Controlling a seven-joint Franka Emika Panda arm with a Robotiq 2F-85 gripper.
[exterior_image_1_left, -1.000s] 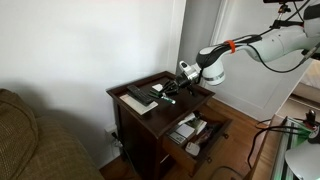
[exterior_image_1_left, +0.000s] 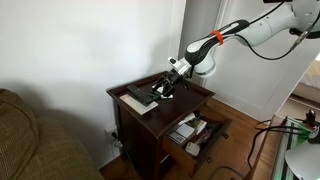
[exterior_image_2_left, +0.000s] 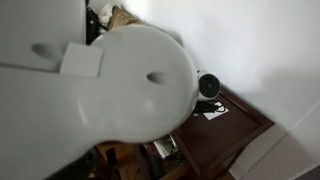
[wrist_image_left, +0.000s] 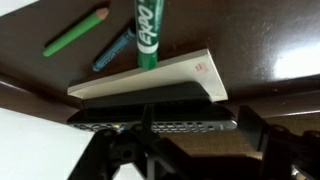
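Note:
In the wrist view my gripper is part open, its dark fingers apart at the bottom of the picture. A black, long object with a row of small holes or keys (wrist_image_left: 165, 108) lies just beyond the fingertips; whether they touch it cannot be told. Behind it is a flat cream piece (wrist_image_left: 165, 75). A green Expo marker (wrist_image_left: 149, 28) points toward that piece, with a blue stick (wrist_image_left: 114, 49) and a green pencil (wrist_image_left: 76, 32) to its left. In exterior view 1 the gripper (exterior_image_1_left: 166, 86) hangs low over the dark cabinet top, right of the black object (exterior_image_1_left: 143, 97).
The dark cabinet (exterior_image_1_left: 148, 140) has a pulled-out drawer (exterior_image_1_left: 198, 140) holding several items. A white sheet or pad (exterior_image_1_left: 133, 104) lies near the top's left edge. A brown couch (exterior_image_1_left: 40, 135) stands at left. The arm (exterior_image_2_left: 130, 85) blocks much of exterior view 2.
The arm's wrist and gripper have moved left across the cabinet top, toward the black object. The objects on the top appear to lie as before.

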